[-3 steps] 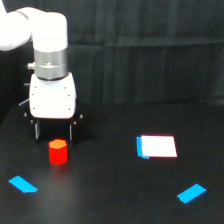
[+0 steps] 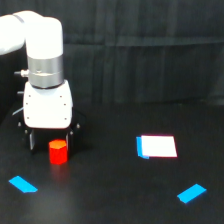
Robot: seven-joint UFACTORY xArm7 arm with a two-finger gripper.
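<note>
A small red block rests on the black table at the left of the camera view. My gripper is right above or around it, pointing down, with its dark fingers spread apart to the left and right of the block. The fingers look open. The fingertips are hard to make out against the black background, so I cannot tell whether either one touches the block.
A white rectangle with a red edge lies to the right, with a blue strip along its left side. Blue tape pieces mark the front left and front right. The table between is clear.
My gripper has come down toward the red block and shifted slightly left. The block, the white rectangle and the blue tape have stayed where they were.
</note>
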